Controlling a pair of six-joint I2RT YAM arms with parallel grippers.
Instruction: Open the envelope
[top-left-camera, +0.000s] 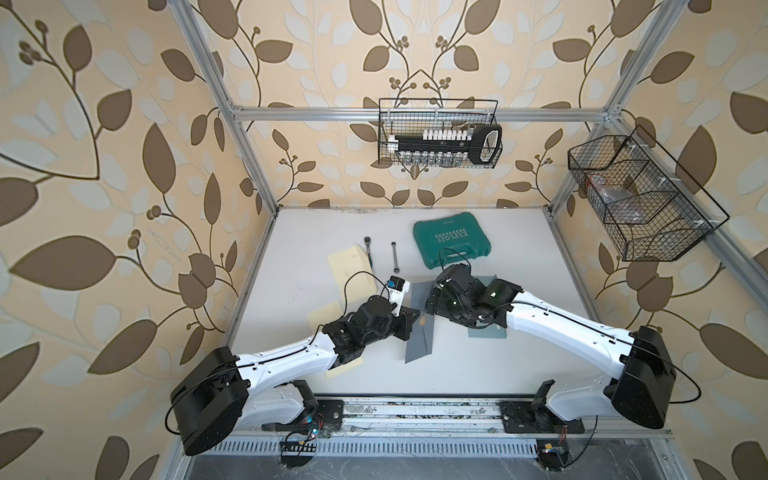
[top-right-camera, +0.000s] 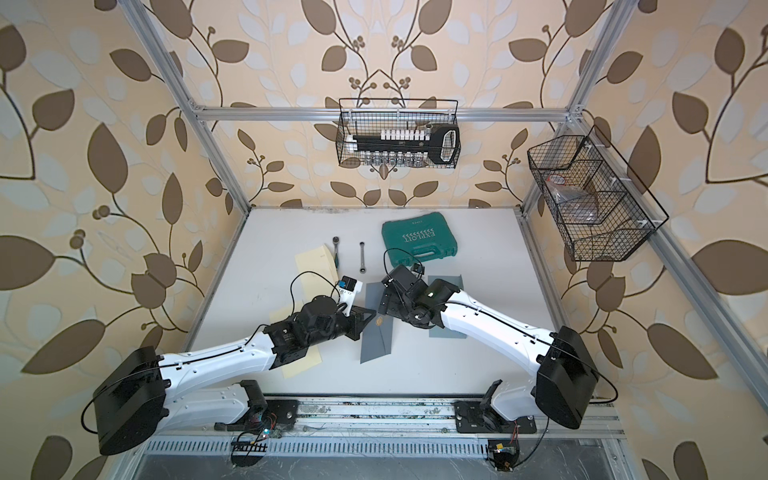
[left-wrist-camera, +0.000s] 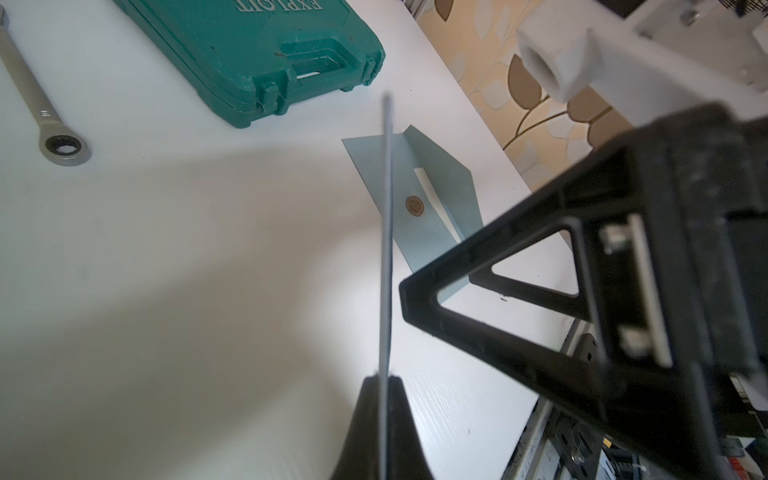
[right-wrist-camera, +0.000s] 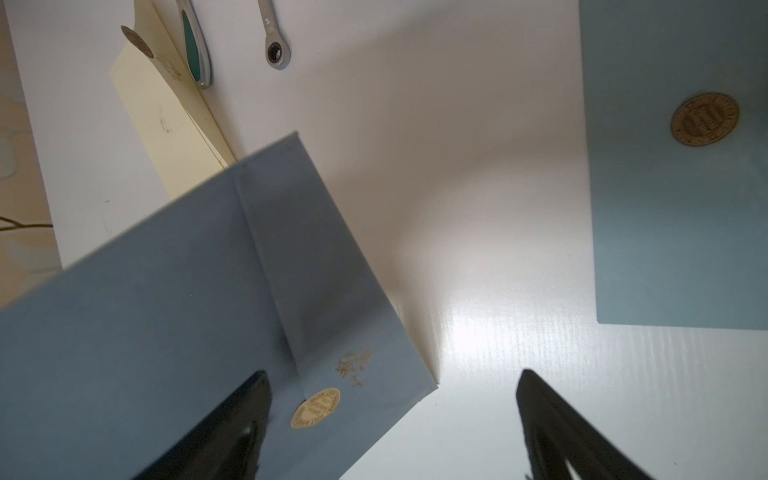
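A grey-blue envelope (right-wrist-camera: 160, 296) with a brown oval seal (right-wrist-camera: 315, 408) is held up off the table. In the left wrist view this envelope (left-wrist-camera: 386, 256) shows edge-on as a thin upright sheet, pinched in my left gripper, which is shut. Across from it, my right gripper is open and empty. In the right wrist view its left finger (right-wrist-camera: 240, 424) overlaps the envelope near the seal, while the other finger stands over bare table; whether the left one touches cannot be told. From above, both grippers flank the envelope (top-left-camera: 419, 344).
A second blue envelope (left-wrist-camera: 432, 216), its flap partly raised, lies at right under my right arm. Cream envelopes (top-left-camera: 345, 264) lie on the left. Wrenches (top-left-camera: 394, 256) and a green case (top-left-camera: 452, 240) are farther back. Bare table lies in front.
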